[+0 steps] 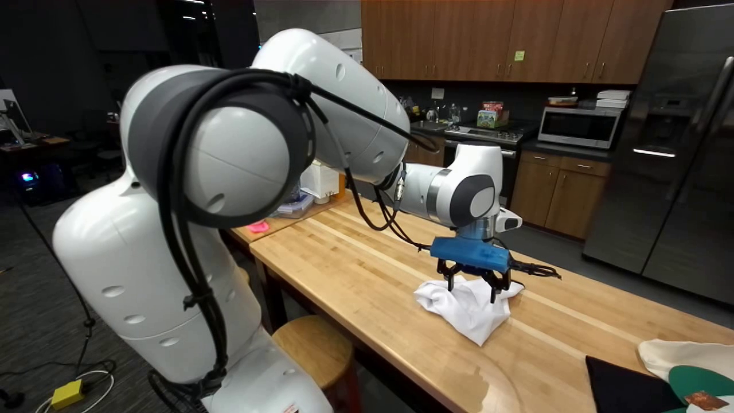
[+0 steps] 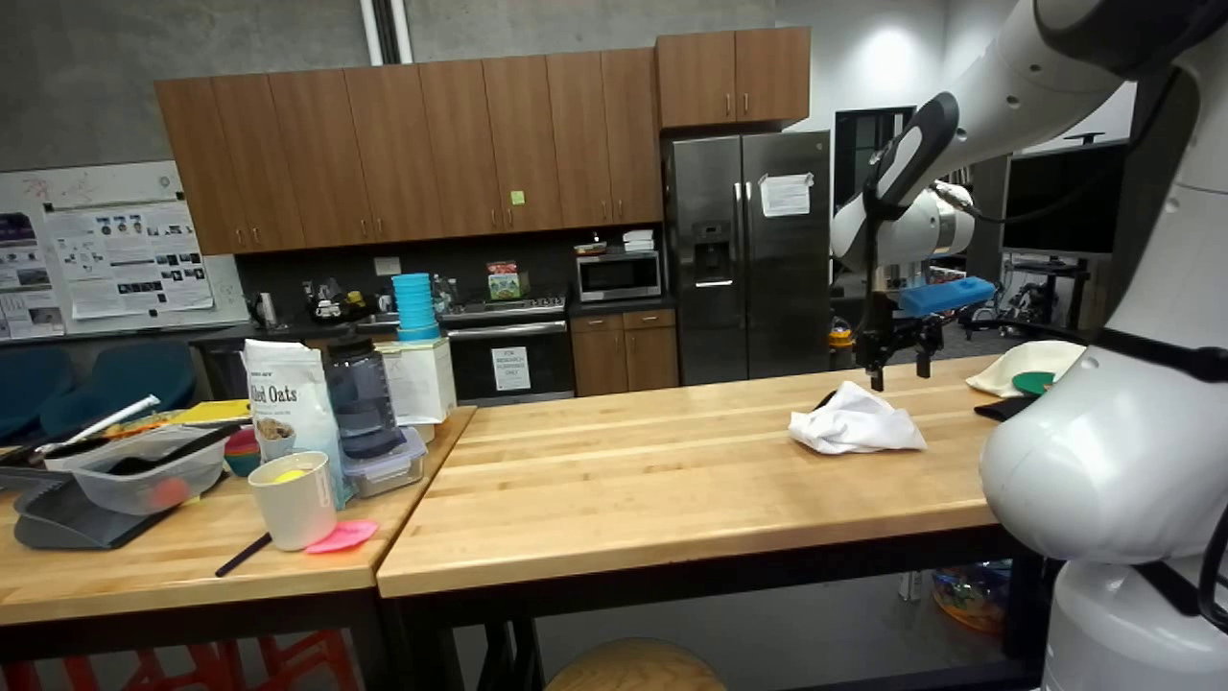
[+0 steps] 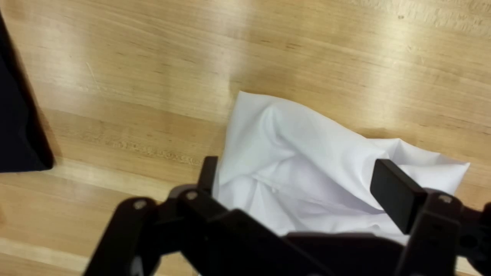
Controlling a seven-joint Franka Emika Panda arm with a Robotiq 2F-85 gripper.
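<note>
A crumpled white cloth lies on the wooden table, with several folds and one corner pointing toward the table's near edge. In the wrist view the cloth fills the lower middle, partly hidden behind the black fingers. My gripper hangs above it, fingers pointing down and spread wide. Seen from the wrist, the gripper is open, with the cloth below the gap and nothing gripped. From the other side, the gripper shows above and behind the cloth, apart from it.
A black cloth and a cream cloth with a green round piece lie at the table's right end. On the adjoining table stand an oats bag, a white cup and bins. The table's middle is clear.
</note>
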